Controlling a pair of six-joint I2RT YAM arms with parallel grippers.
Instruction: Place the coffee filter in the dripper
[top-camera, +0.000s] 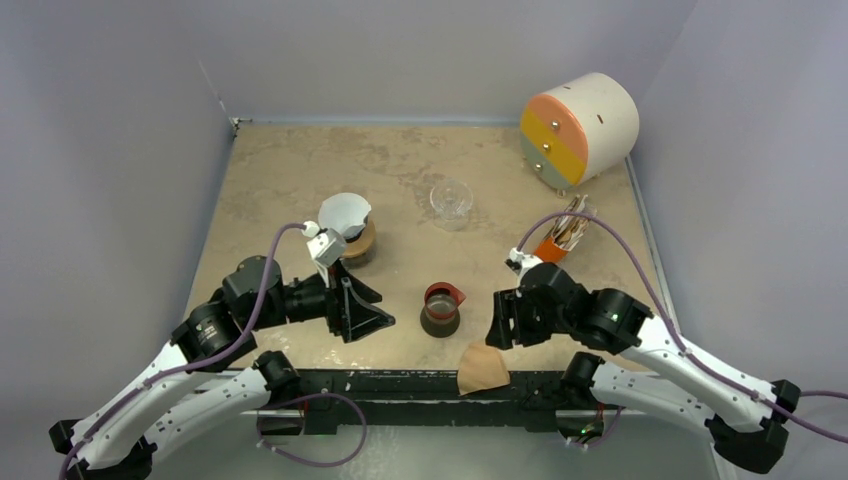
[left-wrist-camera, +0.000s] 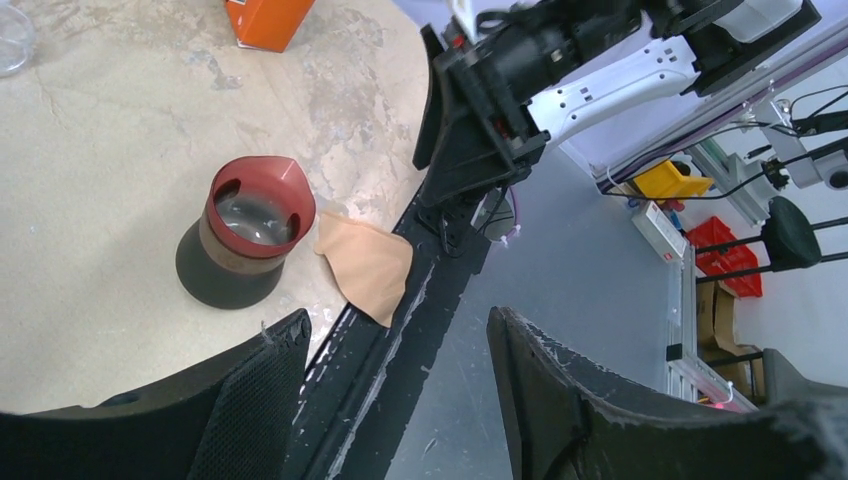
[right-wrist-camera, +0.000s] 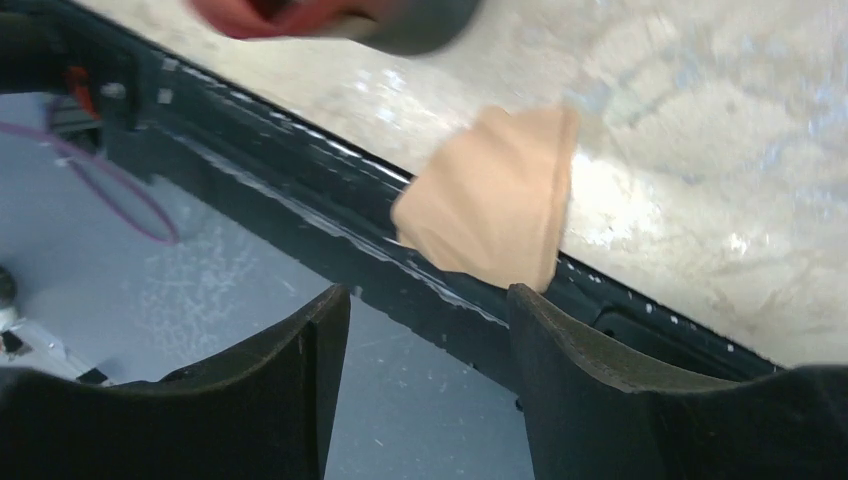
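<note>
The tan paper coffee filter (top-camera: 483, 368) lies flat at the table's front edge, partly over the black border. To its upper left stands the dripper (top-camera: 441, 307), a red cup on a dark base; its inside looks empty in the left wrist view, where the filter (left-wrist-camera: 368, 266) rests beside it. My right gripper (top-camera: 503, 333) is just above and right of the filter, open and empty; the filter (right-wrist-camera: 490, 195) shows beyond its fingertips in the right wrist view. Left of the dripper, my left gripper (top-camera: 372, 318) hangs open with nothing between its fingers.
A glass jar with a white cone (top-camera: 345, 215) stands behind the left gripper. A clear glass (top-camera: 451, 200) sits mid-table. At the right are an orange holder with sticks (top-camera: 552, 248) and a striped drawer drum (top-camera: 580, 130). Bare table lies between them.
</note>
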